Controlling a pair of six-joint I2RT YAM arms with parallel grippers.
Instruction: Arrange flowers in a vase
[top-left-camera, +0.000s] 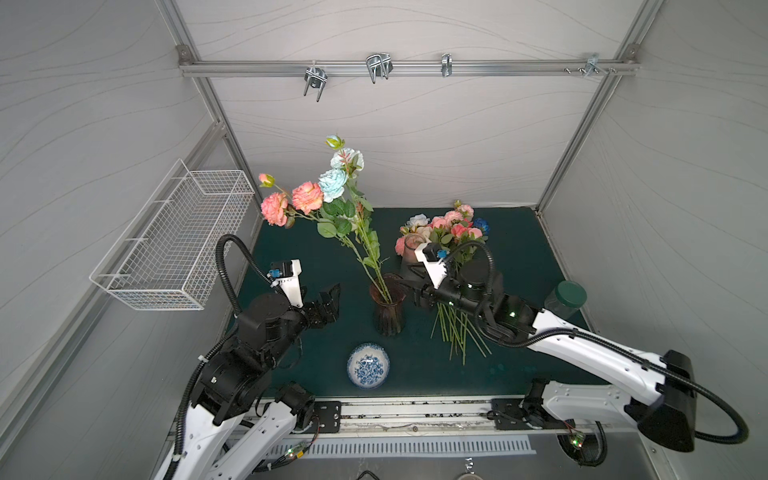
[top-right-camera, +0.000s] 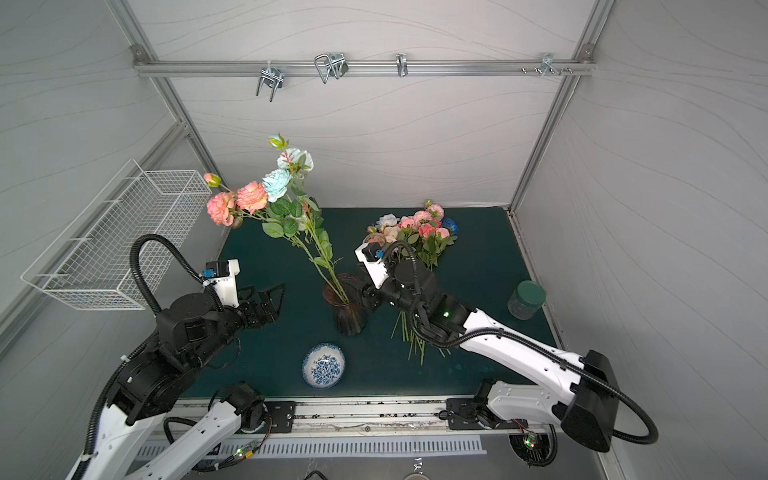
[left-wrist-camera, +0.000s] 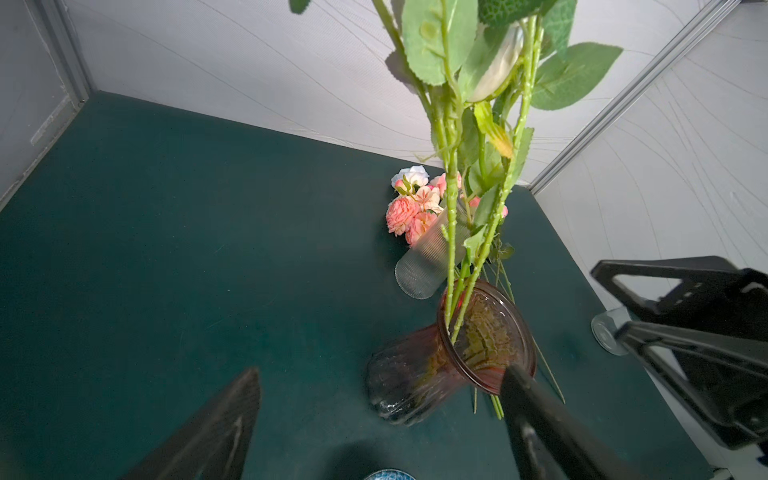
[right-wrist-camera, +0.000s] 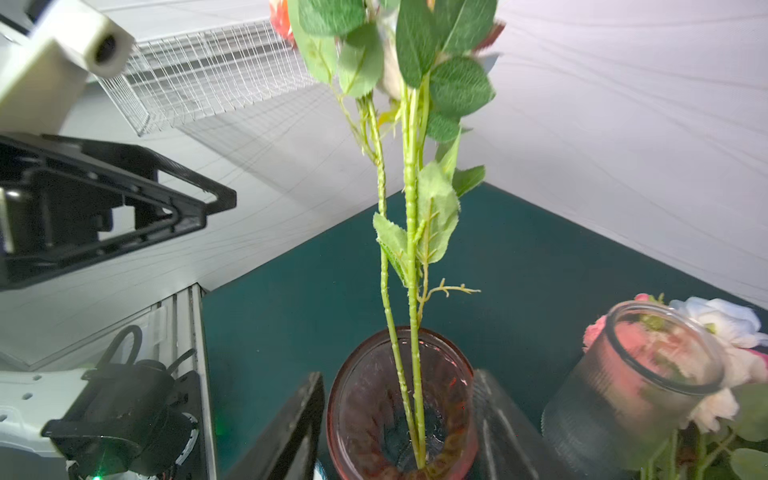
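A reddish glass vase (top-left-camera: 388, 320) stands mid-table, holding tall stems with pink roses (top-left-camera: 307, 197) and pale blue roses (top-left-camera: 333, 185) leaning left. My right gripper is open at the vase's rim, beside the stems; nothing shows held. My left gripper is open, left of the vase, empty. Behind and right of the vase, a loose bunch of flowers (top-right-camera: 424, 225) lies with its stems toward the front, by a clear glass vase (right-wrist-camera: 600, 408).
A blue-and-white bowl (top-left-camera: 368, 366) sits in front of the vase. A jar with a green lid (top-left-camera: 569, 297) stands at the right edge. A wire basket (top-left-camera: 172, 240) hangs on the left wall. The back left of the table is clear.
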